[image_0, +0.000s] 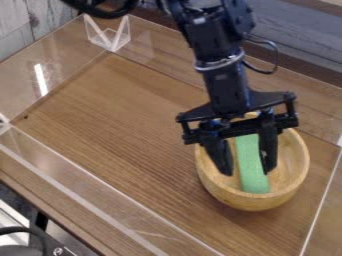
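A round tan bowl (251, 194) sits on the wooden table at the lower right, with a green block (251, 166) inside it. My black gripper (237, 149) reaches down from the top of the view over the bowl, its two fingers apart on either side of the green block's upper part. The gripper is open; whether a finger touches the block cannot be told.
A clear plastic V-shaped piece (104, 32) stands at the back left. The left and middle of the wooden table (94, 120) are clear. A black cable lies at the bottom left corner.
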